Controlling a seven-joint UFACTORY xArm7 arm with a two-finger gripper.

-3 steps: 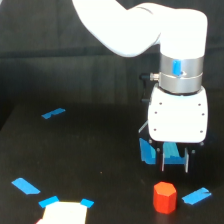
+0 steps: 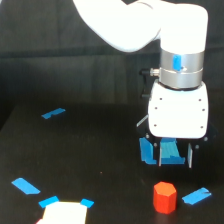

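Observation:
The white robot gripper [image 2: 166,140] hangs at the right, low over a patch of blue tape [image 2: 171,157] on the dark table. Its two thin fingers stand apart, and I cannot make out anything between them. In front of it, a little nearer the camera, a red hexagonal block [image 2: 165,198] lies on the table.
A pale object [image 2: 64,213] sits at the lower left edge, partly out of view. Short blue tape strips [image 2: 26,186] mark the dark table [image 2: 95,150] in several places. The middle and left of the table are otherwise clear.
The arm and gripper have shifted slightly upward. The red block and the pale object stay where they were.

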